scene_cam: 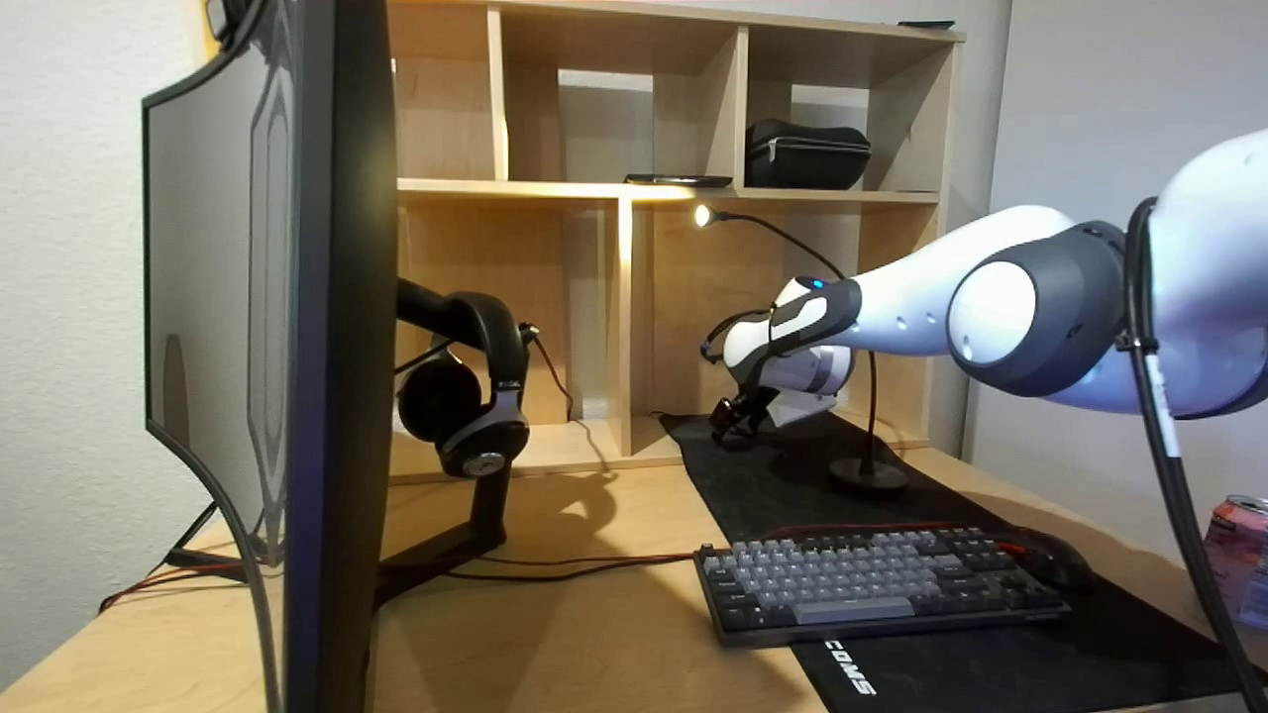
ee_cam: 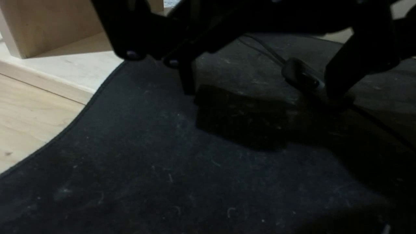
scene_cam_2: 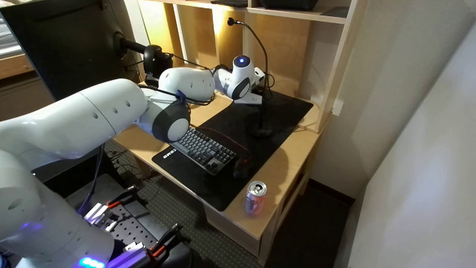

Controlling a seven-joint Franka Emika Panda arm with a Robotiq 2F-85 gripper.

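Observation:
In the wrist view, my gripper is open low over the black desk mat, its dark fingers wide apart. A small black inline switch [ee_cam: 299, 74] on a cord lies on the mat close to the right-hand finger [ee_cam: 343, 74]; whether they touch I cannot tell. Bare mat and shadow show between the fingertips. In exterior view 1 the gripper [scene_cam: 739, 418] points down at the mat's far end, left of the desk lamp [scene_cam: 868, 475], whose gooseneck rises to a lit head. In exterior view 2 the arm's wrist hides the fingers.
The wooden shelf [scene_cam: 624, 309] stands just behind the gripper. Nearer are a keyboard [scene_cam: 880, 582], a mouse [scene_cam: 1048, 557] and a soda can [scene_cam_2: 256, 196]. Headphones [scene_cam: 481, 392] hang by the large monitor [scene_cam: 345, 356] at left. Bare mat [scene_cam_2: 223, 129] lies between keyboard and lamp.

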